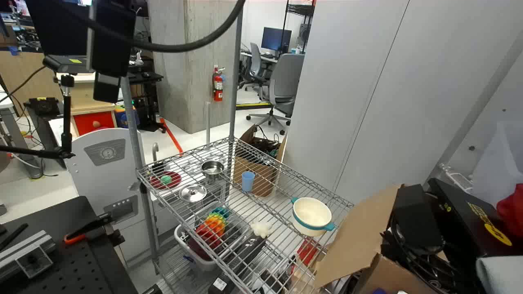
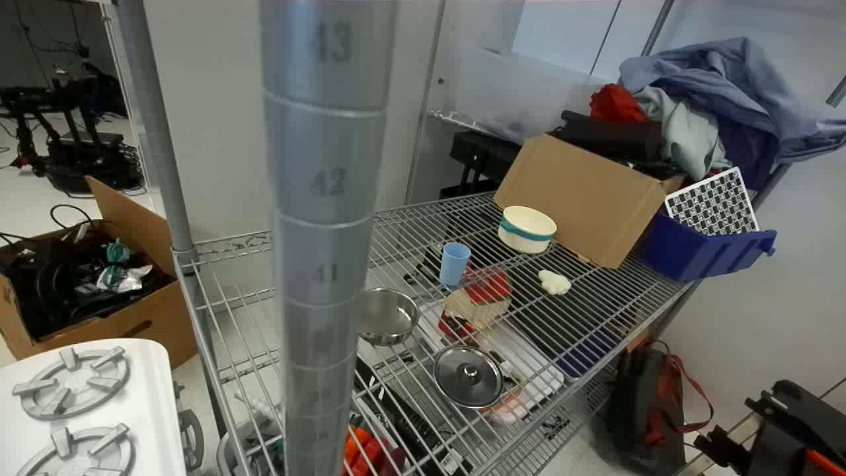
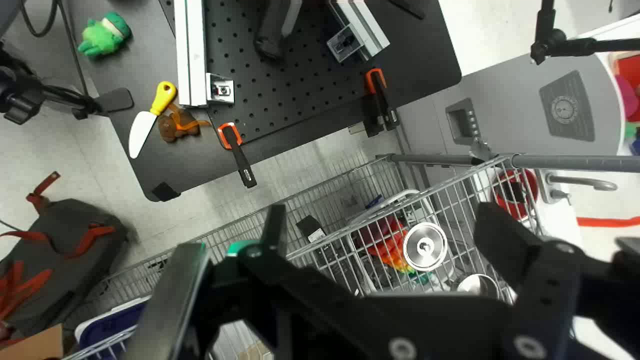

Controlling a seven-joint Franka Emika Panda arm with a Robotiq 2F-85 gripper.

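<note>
In the wrist view my gripper is open high above the wire shelf, its dark fingers wide apart with nothing held. A steel lid shows far below, between the fingers; part of a steel pot is visible beside it. On the shelf in exterior view 1 are the lid, the steel pot, a blue cup, a cream pot with teal handles and a pale lumpy piece. The lid lies apart from the pot.
A cardboard box crowds one shelf end; grey posts rise at the corners. On the dark table lie a green plush toy, a yellow-handled knife and orange clamps. A red plate sits beyond the shelf.
</note>
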